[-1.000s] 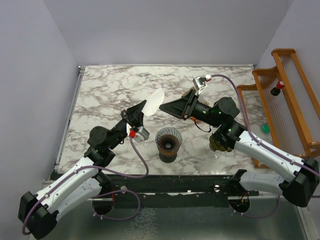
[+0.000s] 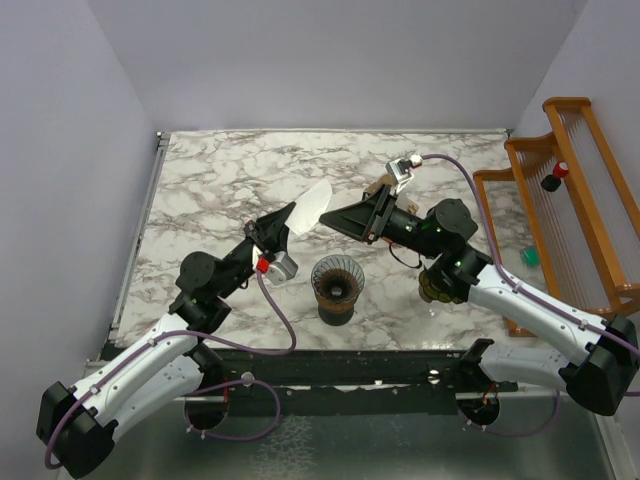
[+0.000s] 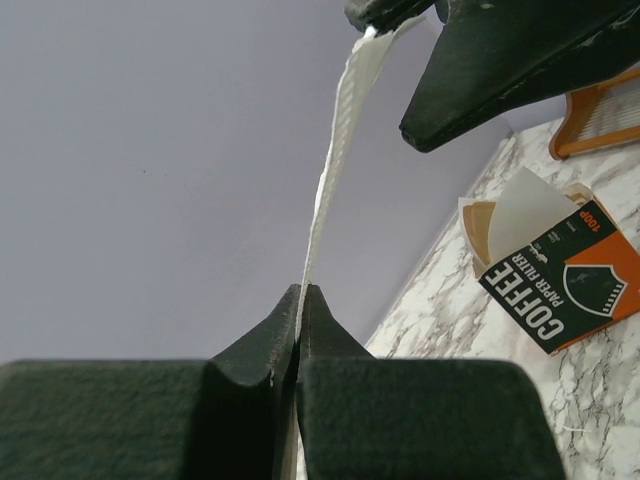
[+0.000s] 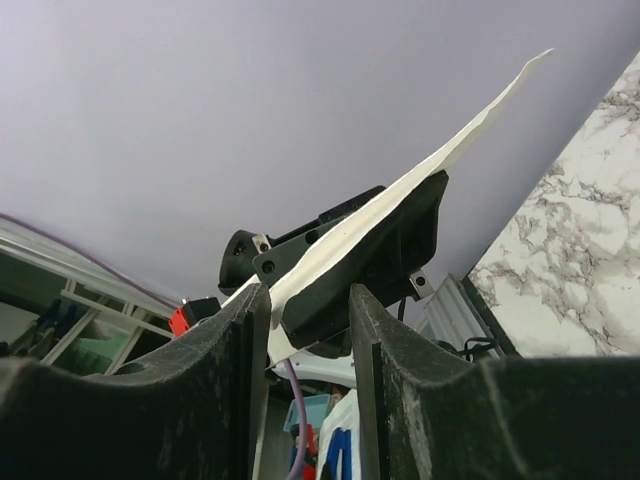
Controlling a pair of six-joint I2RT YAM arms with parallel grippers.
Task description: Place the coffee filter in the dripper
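A white paper filter (image 2: 310, 205) is held upright by my left gripper (image 2: 285, 215), whose fingers are shut on it in the left wrist view. My right gripper (image 2: 340, 218) is at the filter's other side, with the paper between or against its fingertips in the right wrist view; how far its fingers are closed is unclear. The dripper (image 2: 336, 280), a wire cone on a dark base, stands below, between the arms. An orange coffee filter box (image 3: 585, 285) lies open with paper showing, partly hidden by the right arm in the top view.
A wooden rack (image 2: 550, 230) stands at the right with small red and green items. A yellow-green object is under the right arm. The back and left of the marble table (image 2: 230, 170) are clear.
My right gripper has shifted very slightly at the filter; otherwise little differs.
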